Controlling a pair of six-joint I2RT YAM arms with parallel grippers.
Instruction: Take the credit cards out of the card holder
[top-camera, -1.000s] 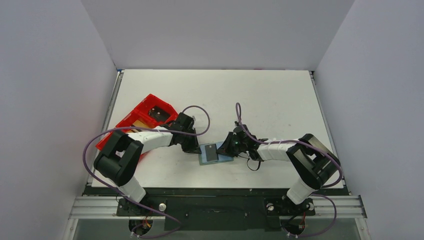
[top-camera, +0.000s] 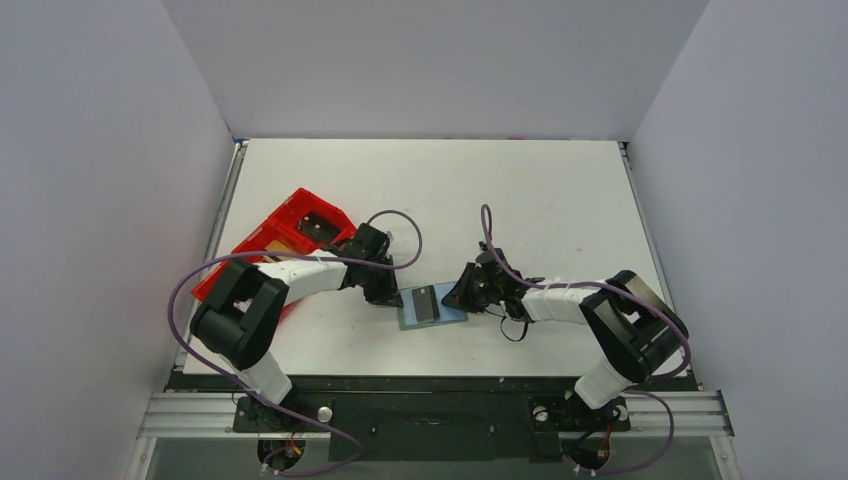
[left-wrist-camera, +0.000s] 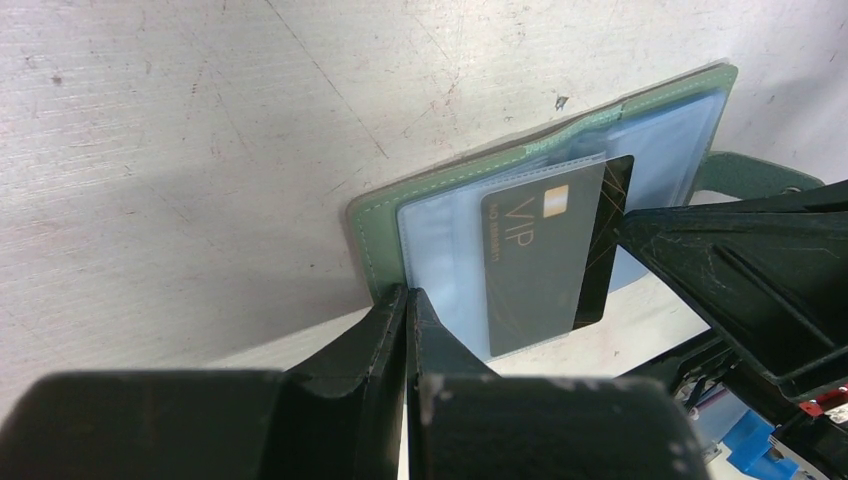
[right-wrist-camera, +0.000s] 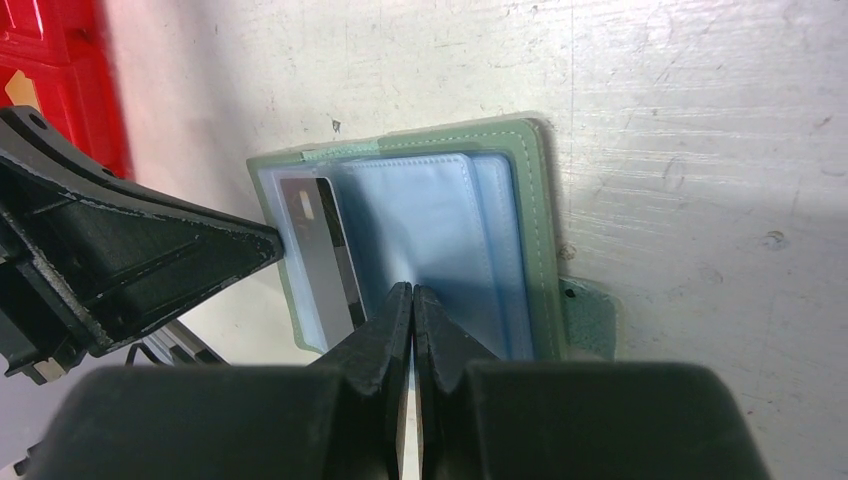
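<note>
The green card holder (top-camera: 409, 318) lies open and flat near the front of the table, its clear bluish sleeves (left-wrist-camera: 440, 250) showing. A grey VIP card (left-wrist-camera: 537, 262) sits in a sleeve, a dark strip with gold lines along its right side. Against the holder's left edge rests my left gripper, shut, with nothing clearly visible between its fingertips. My right gripper is shut over the holder's right-hand sleeve, and nothing shows between its tips either. In the left wrist view its dark fingers (left-wrist-camera: 680, 240) reach to the card's right edge.
A red divided box (top-camera: 300, 207) stands at the back left, with a dark item and a tan item inside, partly behind the left arm. The table (top-camera: 480, 190) is clear behind the holder and to the right.
My right gripper has shifted slightly right, uncovering more of the holder. The grey card has shifted slightly to the right over the last second. My left gripper has hardly moved.
</note>
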